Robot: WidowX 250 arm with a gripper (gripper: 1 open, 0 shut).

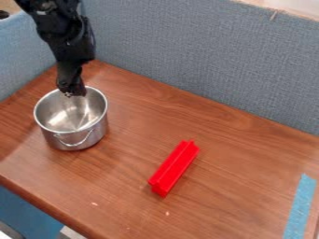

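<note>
A steel pot (71,131) with a wire handle stands on the wooden table at the left. My black gripper (71,90) reaches down from the top left, its tip at the pot's back rim or just inside the opening. Whether it is open or shut, or holds anything, I cannot tell. A red bar (173,168) lies apart on the table, right of the pot.
Grey padded walls (200,65) bound the table at the back and left. The wooden surface (230,187) is clear around the red bar. A light blue strip (299,205) runs along the right edge.
</note>
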